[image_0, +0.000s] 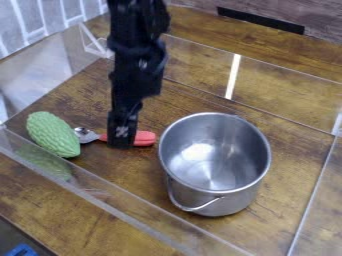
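My black gripper (126, 134) is blurred and hangs low over a spoon with a red handle (144, 139), its open fingertips around the middle of it. A green textured vegetable (52, 134) lies just left of the spoon's metal end. A steel pot (214, 160) with a wire handle stands to the right; its inside looks empty.
Clear low walls edge the wooden surface (107, 210) at the left, front and right. The back right of the surface is free.
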